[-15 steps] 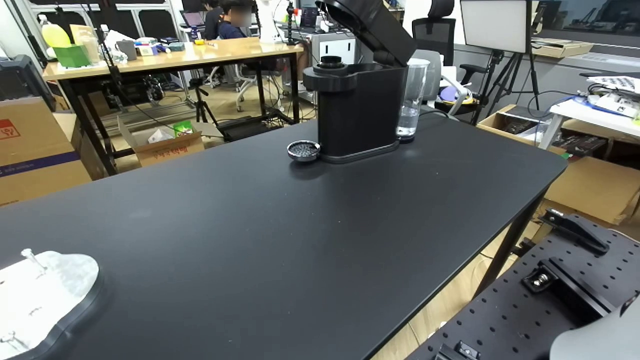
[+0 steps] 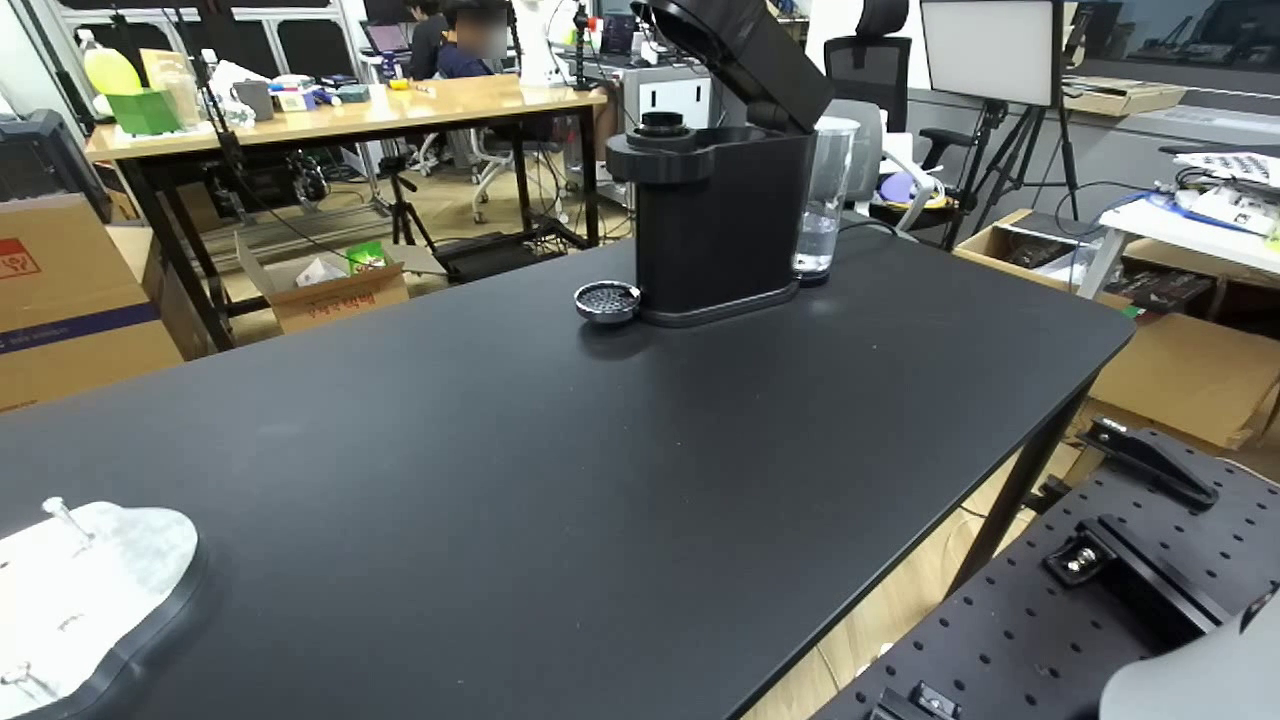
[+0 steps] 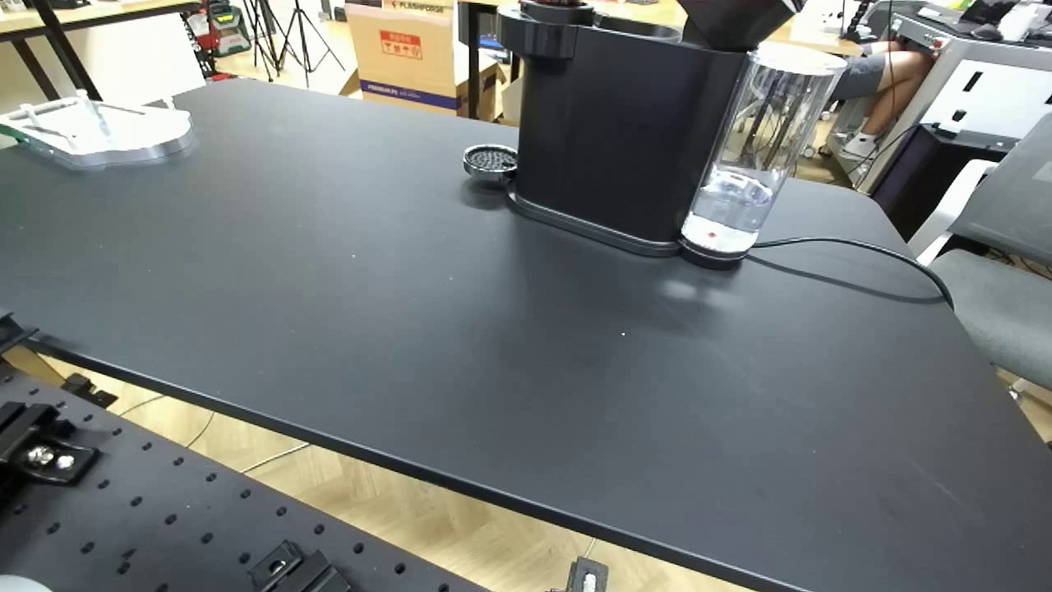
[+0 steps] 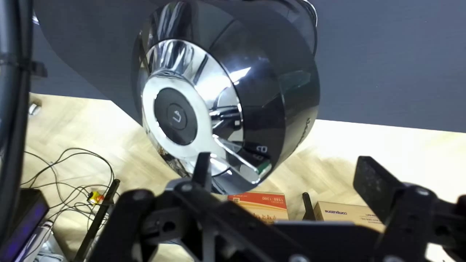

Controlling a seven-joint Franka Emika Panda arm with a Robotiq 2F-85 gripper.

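Note:
Wide apart stand the fingers [image 4: 201, 170] of my gripper, seen only in the wrist view, open with nothing clamped between them. Ahead of them is a glossy black rounded coffee machine [image 4: 271, 65] with a chrome ring and a round dark button [image 4: 176, 116]. Its lower edge overlaps the left finger in the picture; whether they touch, I cannot tell. Both exterior views show the coffee machine [image 2: 720, 228] with its lid [image 2: 756, 54] raised. A round drip grate [image 2: 607, 300] sits at its foot, and a clear water tank [image 3: 740, 187] stands at its side, partly filled.
A white-topped tray with pegs [image 2: 108, 564] lies at the table's left end. Most of the black tabletop [image 3: 394, 326] is bare. A power cable [image 3: 858, 247] trails off behind the tank. A perforated mounting plate [image 2: 1020, 636] lies beyond a gap along the front edge.

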